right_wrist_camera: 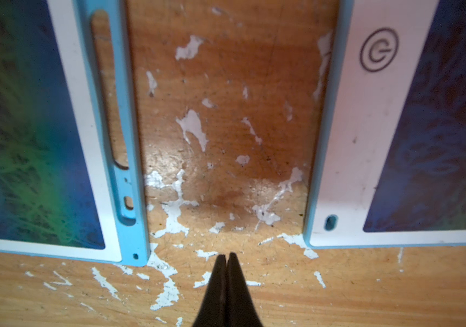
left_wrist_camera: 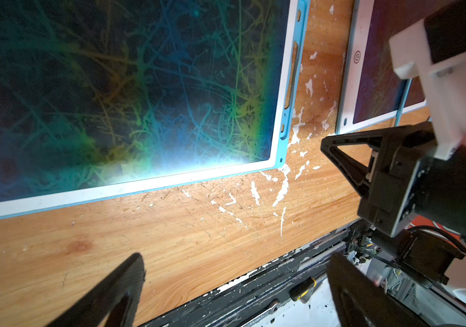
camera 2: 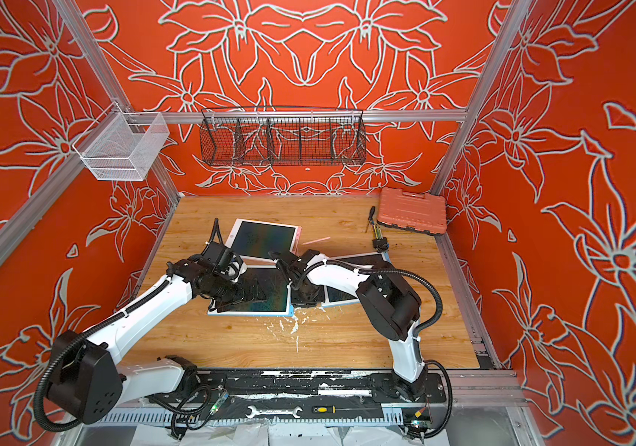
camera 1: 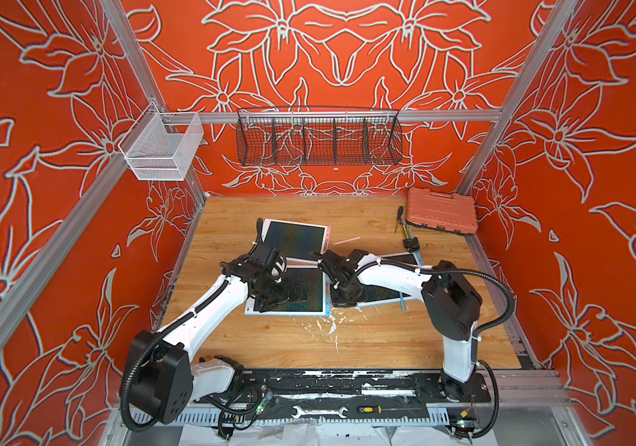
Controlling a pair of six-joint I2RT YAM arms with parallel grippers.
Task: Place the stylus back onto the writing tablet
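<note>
The blue stylus (left_wrist_camera: 402, 103) lies across the front border of the right tablet (right_wrist_camera: 347, 163), its end sticking out past the edge; in the top left view the stylus (camera 1: 402, 301) shows at that tablet's front right. On the left, the blue-edged tablet (right_wrist_camera: 80, 120) has an empty slot along its right side. Between the two tablets, over bare wood, my right gripper is shut with nothing visible between its fingertips. It is well left of the stylus. My left gripper stands open and empty above the left tablet.
A pink-edged tablet (camera 1: 295, 240) lies behind, with a pink stylus (camera 1: 347, 240) to its right. An orange case (camera 1: 442, 210) and tools (camera 1: 409, 241) occupy the back right. Bare wood (camera 1: 288, 343) runs along the front. Both arms are close together.
</note>
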